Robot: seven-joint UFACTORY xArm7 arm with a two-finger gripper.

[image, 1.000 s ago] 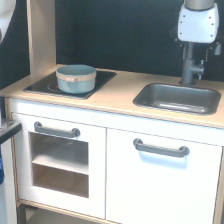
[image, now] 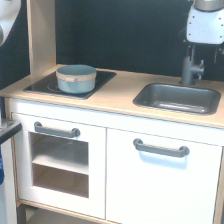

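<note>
A blue-grey pot with a pale rim (image: 76,80) sits on the black cooktop (image: 106,75) at the left of a toy kitchen counter (image: 125,90). A white robot part (image: 205,26) hangs at the top right, above and behind the faucet (image: 192,65). Whether it holds the gripper, and how its fingers stand, is unclear.
The sink (image: 177,98) is empty at the right. Below are a windowed oven door (image: 95,170) and a plain cupboard door (image: 160,185), both with dark handles. Other white parts show at the left edge. The counter between cooktop and sink is clear.
The white part at the top right has shifted slightly to the right. The pot and doors are unchanged.
</note>
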